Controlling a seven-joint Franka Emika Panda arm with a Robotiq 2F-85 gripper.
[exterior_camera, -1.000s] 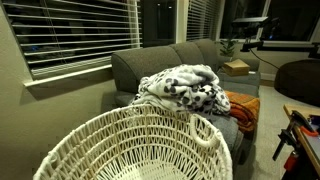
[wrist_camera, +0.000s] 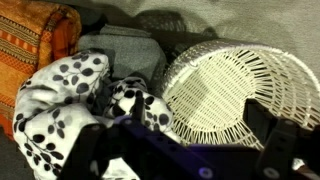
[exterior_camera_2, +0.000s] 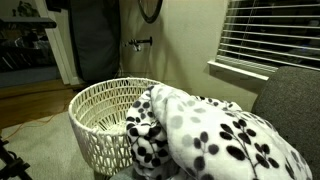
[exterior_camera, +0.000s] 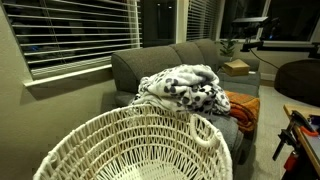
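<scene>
A white blanket with dark leaf prints (exterior_camera: 185, 88) lies bunched on the grey couch, close behind the basket. The white woven basket (exterior_camera: 140, 145) stands in front, and the part of its inside that shows is empty. From the other side, the blanket (exterior_camera_2: 225, 135) fills the foreground and hides part of the basket (exterior_camera_2: 95, 120). In the wrist view my gripper hangs above both, its fingers wide apart and nothing between them. The blanket (wrist_camera: 65, 100) is left of it and the basket (wrist_camera: 215, 90) lies below and to the right.
An orange throw (exterior_camera: 243, 108) lies on the couch beside the blanket. Farther back on the couch (exterior_camera: 140, 68) sits a cardboard box (exterior_camera: 236, 67). A wooden table (exterior_camera: 306, 118) stands at the right edge. Carpet (exterior_camera_2: 40, 145) is bare left of the basket.
</scene>
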